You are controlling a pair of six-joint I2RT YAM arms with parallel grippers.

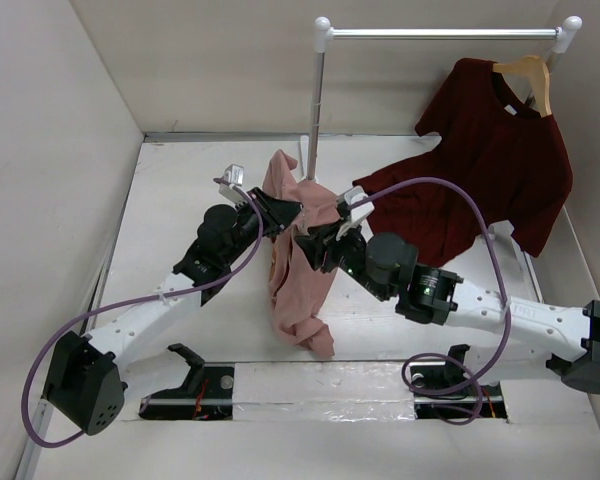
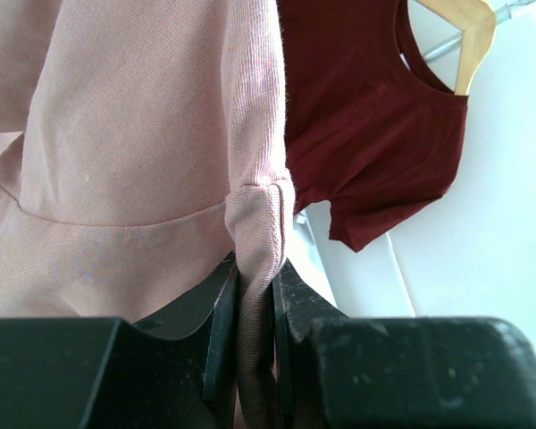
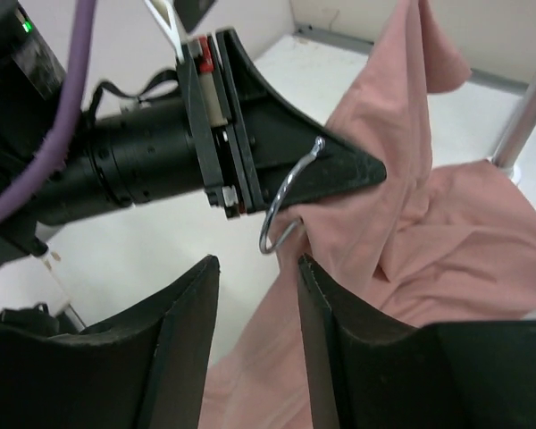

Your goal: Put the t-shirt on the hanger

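Note:
A pink t-shirt (image 1: 298, 300) hangs from my left gripper (image 1: 290, 212), which is shut on a folded edge of it, seen close in the left wrist view (image 2: 252, 286). Its lower part lies on the white surface. My right gripper (image 1: 320, 245) is part open beside the left one; in the right wrist view (image 3: 259, 286) its fingers point at the cloth, with none clearly between them. A wooden hanger (image 1: 530, 75) on the rack holds a dark red t-shirt (image 1: 480, 170).
The metal rack (image 1: 440, 34) stands at the back, its left post just behind the pink t-shirt. The white floor (image 1: 170, 190) is clear at the left. Walls bound the sides and back.

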